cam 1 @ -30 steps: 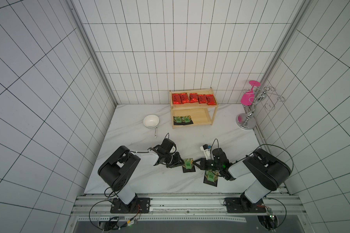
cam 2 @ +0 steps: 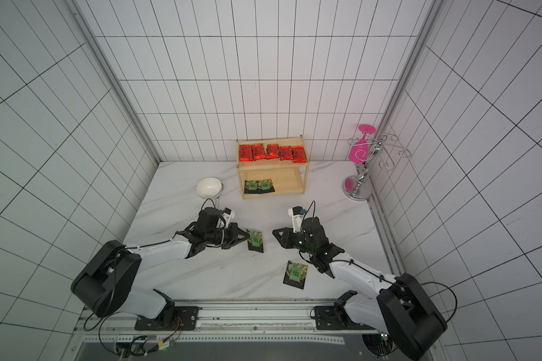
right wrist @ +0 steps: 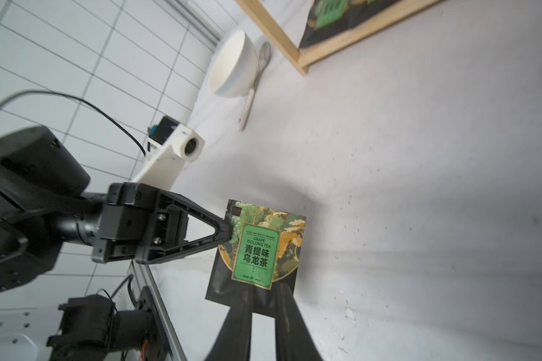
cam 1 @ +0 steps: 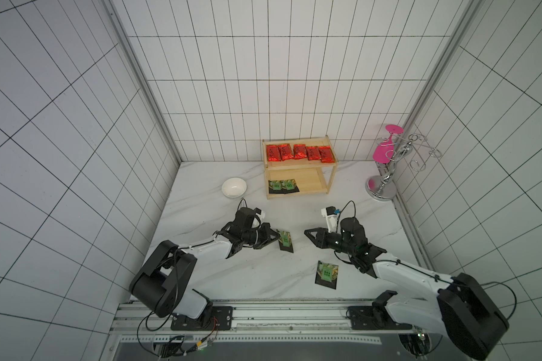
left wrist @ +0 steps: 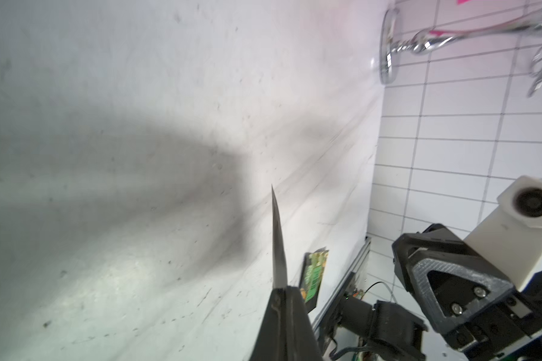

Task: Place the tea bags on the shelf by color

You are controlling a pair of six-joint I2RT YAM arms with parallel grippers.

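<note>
A green tea bag hangs edge-on from my left gripper, shut on its edge; the right wrist view shows its printed face. Facing it, my right gripper is slightly open, its fingertips apart below the bag in its wrist view. Another green tea bag lies on the front right of the table. On the wooden shelf, red tea bags fill the upper tier and two green bags lie at the lower tier's left.
A white bowl with a spoon stands left of the shelf. A chrome stand and a pink object occupy the back right. Table space before the shelf is clear.
My left gripper has moved up toward the shelf with the tea bag, which has turned more edge-on. My right gripper has also moved back and slightly right, uncovering the front bag.
</note>
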